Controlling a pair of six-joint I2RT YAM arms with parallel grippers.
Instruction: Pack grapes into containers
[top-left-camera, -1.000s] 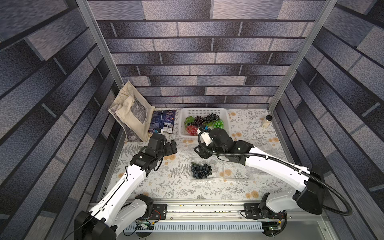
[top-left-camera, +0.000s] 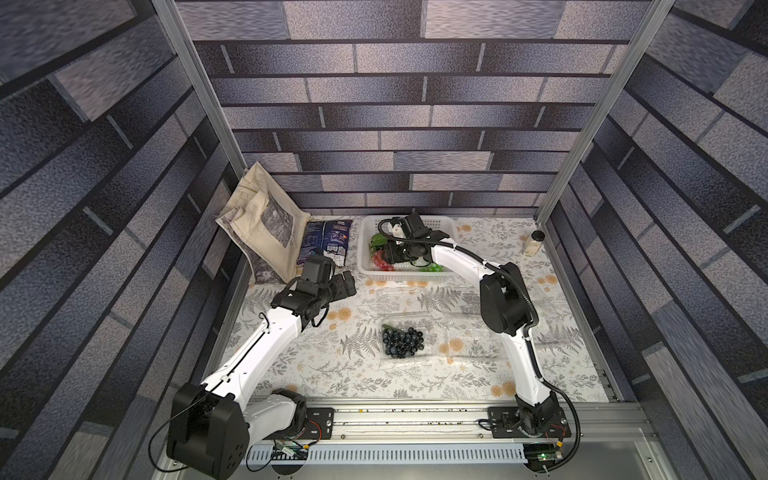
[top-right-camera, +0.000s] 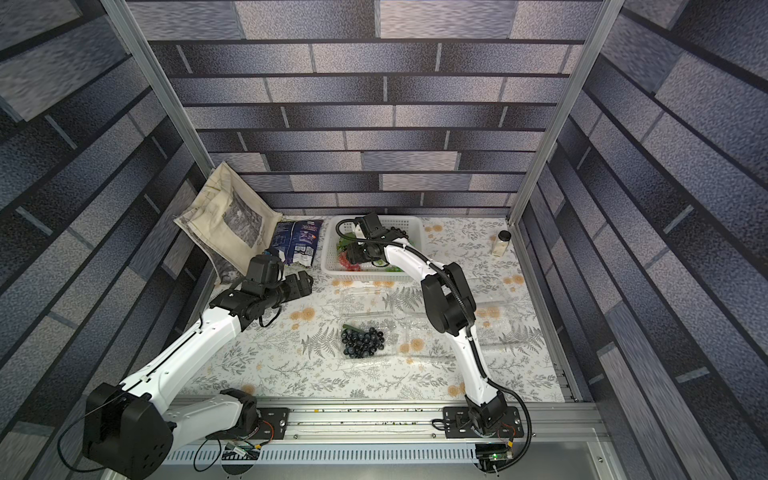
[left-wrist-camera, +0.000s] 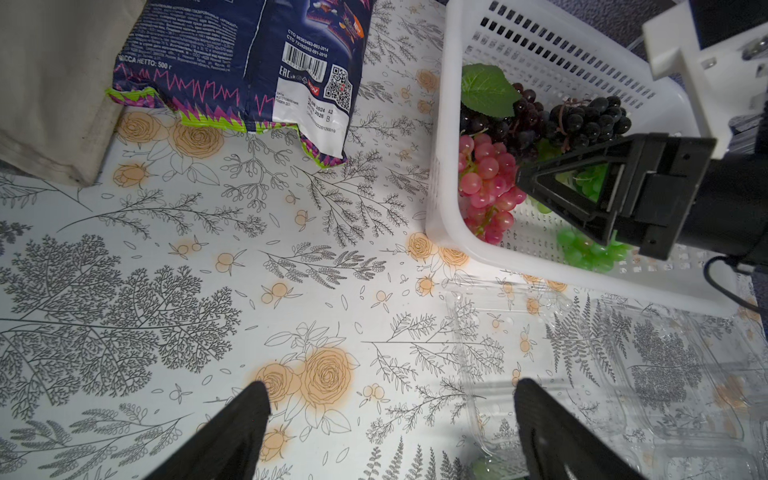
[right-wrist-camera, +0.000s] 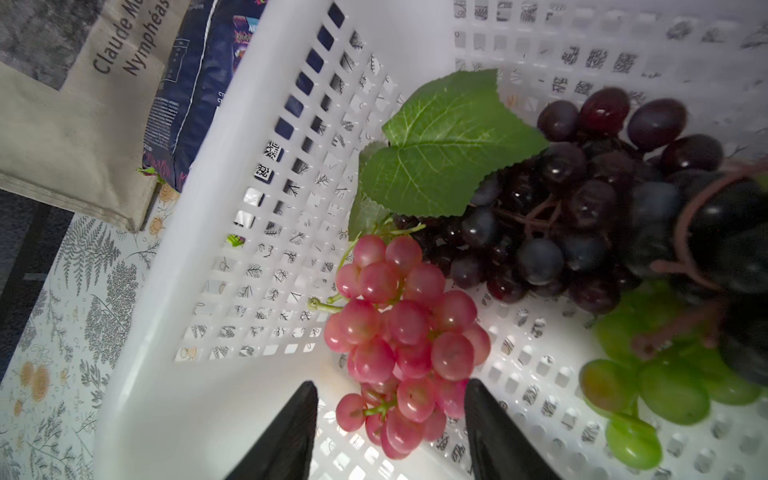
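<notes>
Inside a white perforated basket (right-wrist-camera: 184, 304) at the back are pink grapes (right-wrist-camera: 400, 336), dark grapes (right-wrist-camera: 584, 224) and green grapes (right-wrist-camera: 656, 376). My right gripper is open, fingertips straddling the lower part of the pink bunch from above, not visibly closed on it. My left gripper hangs open over the table, left of the basket, nothing between its fingers. In front of the basket lie clear plastic containers (left-wrist-camera: 584, 376); the front-left one holds a bunch of black grapes (top-left-camera: 402, 342).
A cloth bag (top-left-camera: 260, 216) and a blue packet (top-left-camera: 324, 240) fill the back left. A bottle (top-left-camera: 533, 243) stands at the back right. The table in front of my left gripper is fairly clear.
My right arm has reached from mid-table back into the basket, over the pink grapes. My left arm has shifted slightly, its gripper staying near the same spot.
</notes>
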